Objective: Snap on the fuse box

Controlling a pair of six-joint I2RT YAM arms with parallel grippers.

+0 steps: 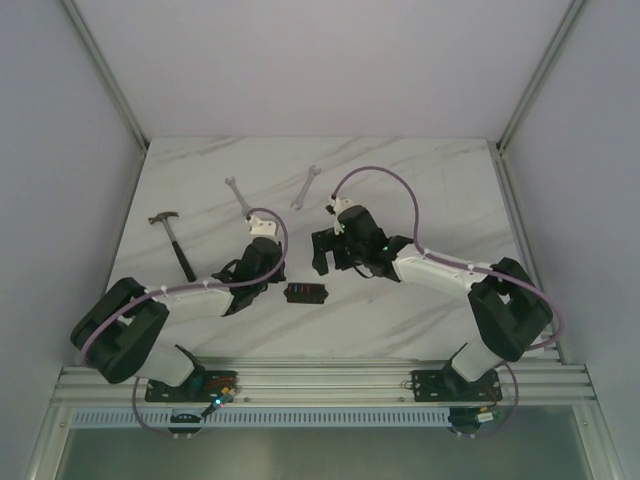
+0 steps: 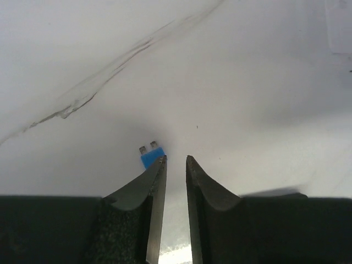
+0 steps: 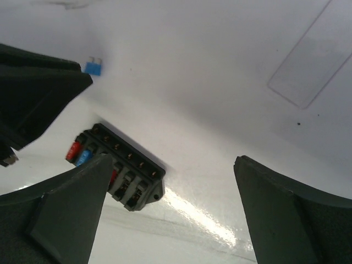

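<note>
The black fuse box [image 1: 306, 293] lies on the marble top between the arms; the right wrist view shows it [image 3: 133, 168] with red and blue fuses seated in some slots and others bare. A small blue fuse [image 2: 153, 157] with two prongs lies just beyond the tips of my left gripper, whose fingers are nearly together; what is between them I cannot make out. The same fuse [image 3: 93, 68] appears beyond that gripper in the right wrist view. My right gripper is open, hovering beside the box, nothing between its fingers.
Two wrenches [image 1: 306, 187] lie at the back, and a hammer [image 1: 174, 243] at the left. A clear flat rectangle [image 3: 311, 66] lies near the right gripper. The back right of the top is mostly free.
</note>
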